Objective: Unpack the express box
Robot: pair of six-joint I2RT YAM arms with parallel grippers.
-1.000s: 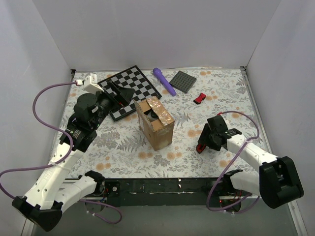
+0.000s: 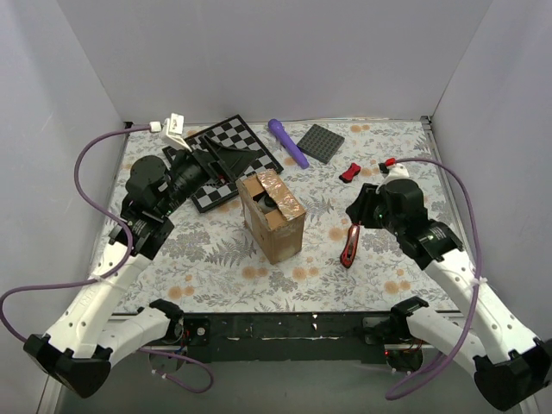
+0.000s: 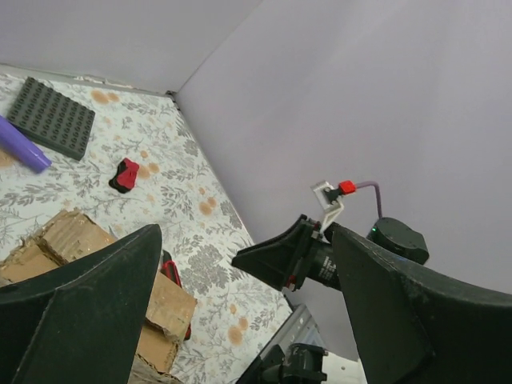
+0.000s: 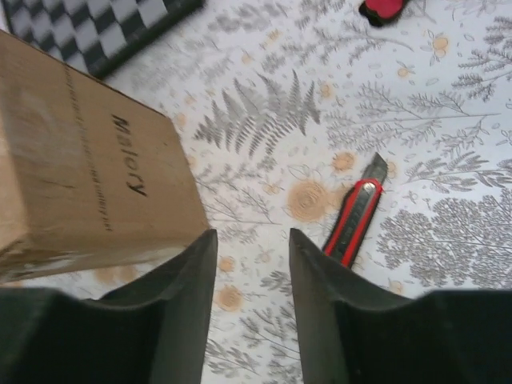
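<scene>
A brown cardboard box [image 2: 278, 229] stands upright at the table's middle, its taped top partly open with something dark [image 2: 266, 203] inside. In the right wrist view the word "Malory" shows on the box's side [image 4: 136, 160]. My left gripper [image 2: 241, 164] is open, up beside the box at its far left, and nothing lies between its fingers. The red and black utility knife [image 2: 349, 247] lies on the cloth right of the box, blade out. Above its far end hangs my right gripper, part open, with only cloth showing between its fingertips.
Behind the box lie a checkered board [image 2: 216, 197], a purple cylinder [image 2: 287, 143] and a dark studded mat [image 2: 320, 142]. A small red and black item [image 2: 350, 172] rests at the right. The cloth left of the box is free.
My right gripper has lifted off the utility knife and moved up and away from the front edge; the knife stays on the cloth. My left gripper has shifted right, toward the box.
</scene>
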